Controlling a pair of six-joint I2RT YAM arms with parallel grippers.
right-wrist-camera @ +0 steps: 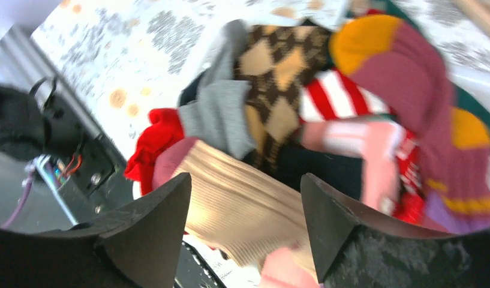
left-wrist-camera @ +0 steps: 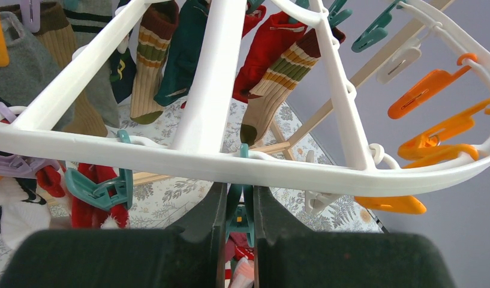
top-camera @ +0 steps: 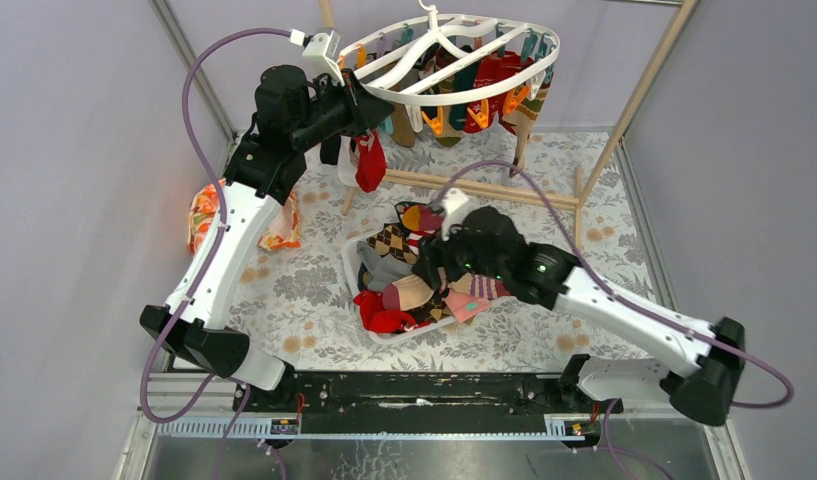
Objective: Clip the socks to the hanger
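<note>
My left gripper is shut on a teal clip (left-wrist-camera: 240, 225) at the near rim of the white hanger (left-wrist-camera: 290, 171), as the left wrist view shows. Socks hang from clips behind it, including a striped tan sock (left-wrist-camera: 272, 90) and a red one (left-wrist-camera: 92, 198). My right gripper hovers low over the basket (top-camera: 349, 265) of loose socks, fingers apart, blurred by motion. Below those fingers lies a tan ribbed sock (right-wrist-camera: 236, 210), among grey (right-wrist-camera: 221, 114), argyle, red and striped socks. Whether it is between the fingertips I cannot tell.
Wooden stand poles (top-camera: 644, 90) frame the hanger. An orange patterned bag (top-camera: 284, 230) lies left of the basket. The patterned floor is clear right of the basket. Free orange clips (left-wrist-camera: 422, 90) hang on the hanger's right side.
</note>
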